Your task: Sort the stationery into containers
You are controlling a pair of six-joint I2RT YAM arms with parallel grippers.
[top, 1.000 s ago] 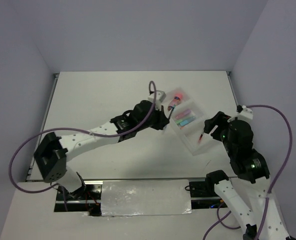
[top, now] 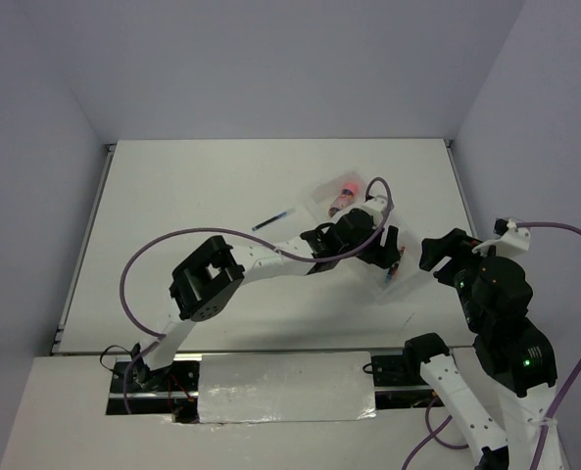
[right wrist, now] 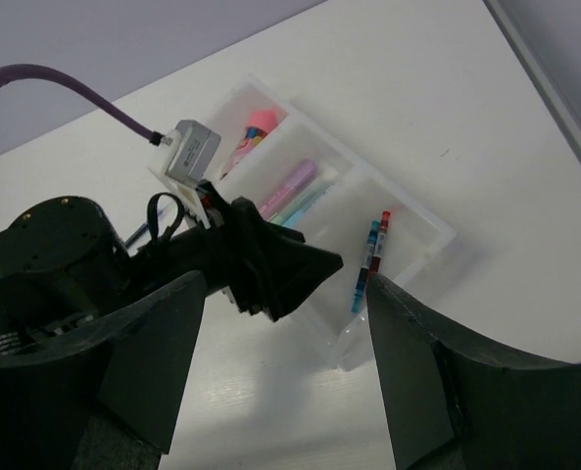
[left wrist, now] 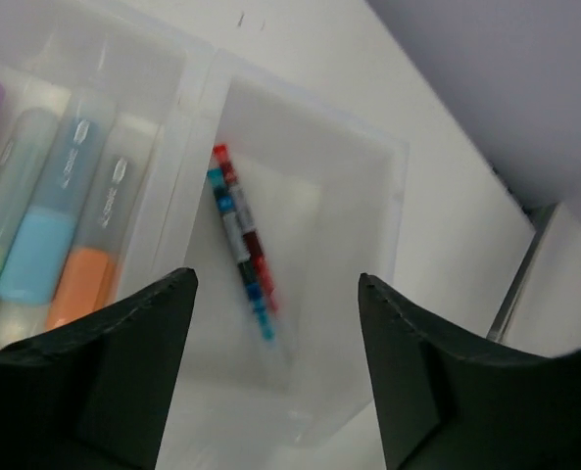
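Note:
A clear tray [top: 383, 291] with several compartments stands on the right half of the table. In its end compartment a blue pen [left wrist: 239, 250] and a red pen [left wrist: 248, 220] lie side by side. Over that compartment hangs my left gripper, its fingers apart and nothing held between them. Highlighters, one blue-capped [left wrist: 37, 259] and one orange-capped [left wrist: 82, 284], fill the neighbouring compartment. Another blue pen [top: 272, 220] lies on the table left of the tray. My right gripper is open and empty, off the tray's right side.
The far compartment holds a pink item [right wrist: 261, 122]. My left arm [top: 280, 257] crosses the table and hides part of the tray in the top view. The table's left side is clear.
My left gripper has moved right from the tray's left edge, and the blue pen it held now lies beside the red one. The right arm drew back to the right.

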